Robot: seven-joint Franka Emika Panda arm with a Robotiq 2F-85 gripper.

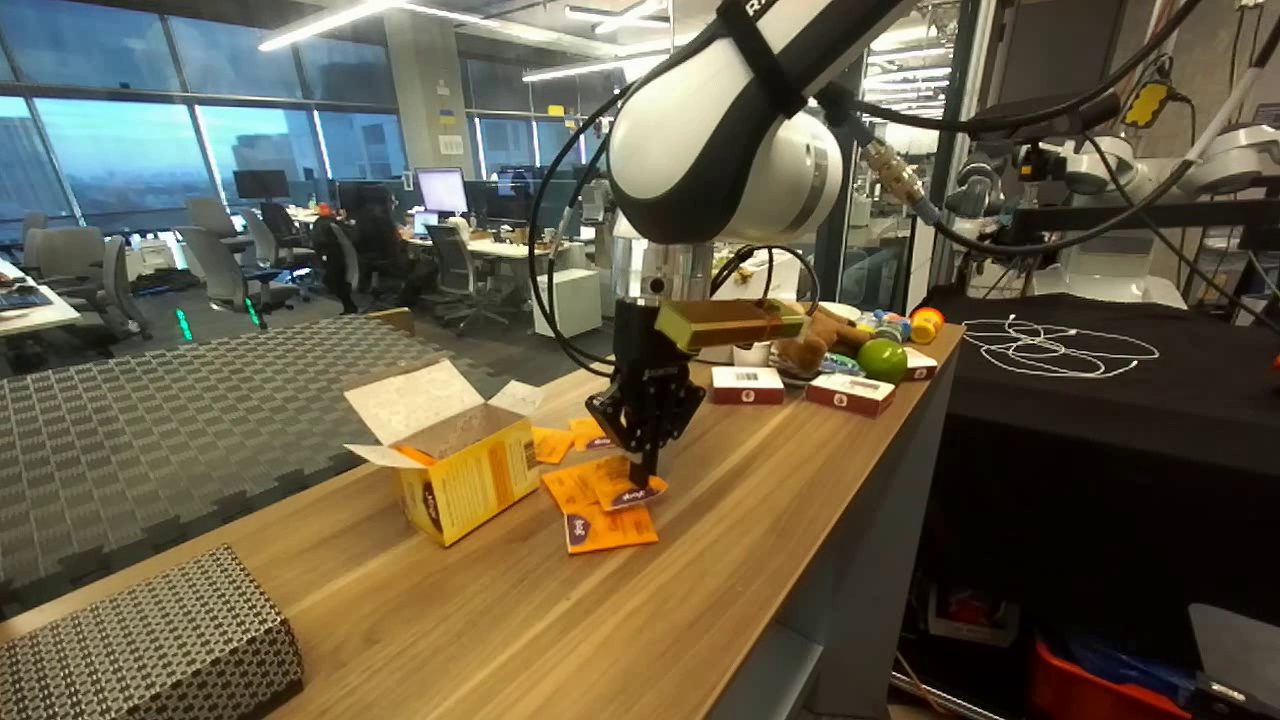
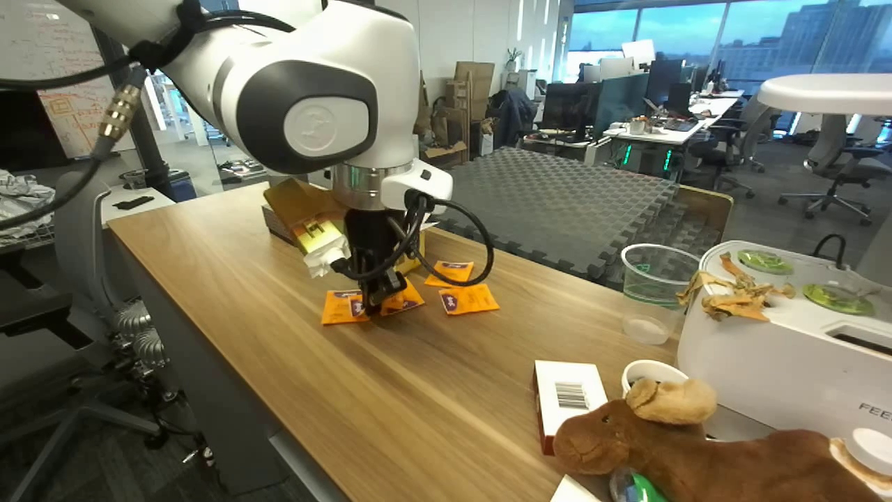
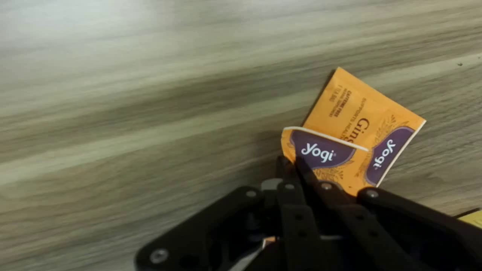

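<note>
My gripper (image 1: pixel 642 475) is shut on an orange tea packet (image 3: pixel 323 156) with a purple "yogi" label, gripping it near one edge so that it bends. That packet lies over another orange packet (image 3: pixel 357 108), which is flat on the table; both also show under the fingers in exterior view 1. In exterior view 2 the gripper (image 2: pixel 372 309) is low over the packets, its fingers partly hiding them. Two further packets lie apart, one (image 2: pixel 468 298) near the gripper and one (image 2: pixel 449 272) farther back. A yellow tea box (image 1: pixel 486 480) stands with its flaps up beside the packets.
A black-and-white patterned box (image 1: pixel 150 636) occupies the near left of the table. Red-and-white boxes (image 1: pixel 746 384), a green apple (image 1: pixel 883 360) and a brown plush toy (image 2: pixel 736 464) crowd the far end. Bare wood (image 1: pixel 708 564) lies right of the packets.
</note>
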